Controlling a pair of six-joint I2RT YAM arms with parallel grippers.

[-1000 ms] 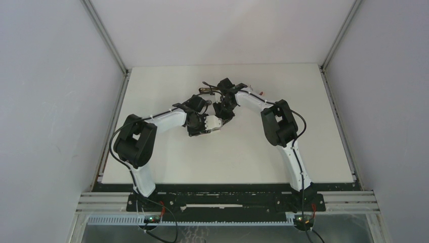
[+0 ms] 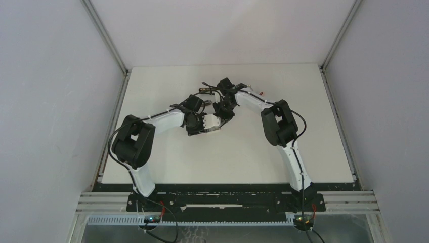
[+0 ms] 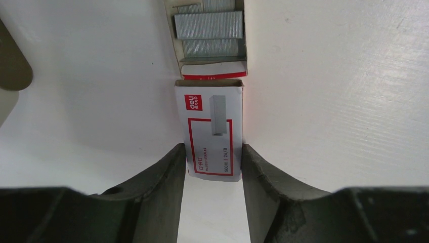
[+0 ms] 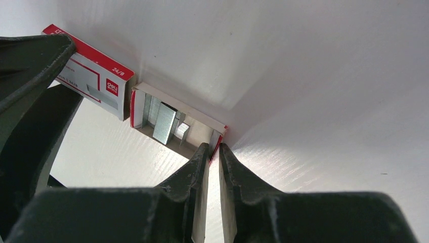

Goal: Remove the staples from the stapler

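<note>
In the left wrist view my left gripper is shut on the white-and-red staple box sleeve (image 3: 212, 131). Just beyond its end lies the open inner tray (image 3: 178, 45), holding strips of staples (image 3: 208, 24). In the right wrist view the tray (image 4: 177, 106) lies at the sleeve's end, and my right gripper has its fingertips close together at the tray's far end wall; whether they grip it is hard to tell. The stapler is not clearly visible.
A dark object (image 3: 12, 55) lies at the left of the left wrist view. In the top view, items (image 2: 206, 90) lie behind the grippers, partly hidden. The table (image 2: 232, 157) is clear in front and at the sides.
Both arms are almost still in the top view; the left gripper has shifted very slightly at most.
</note>
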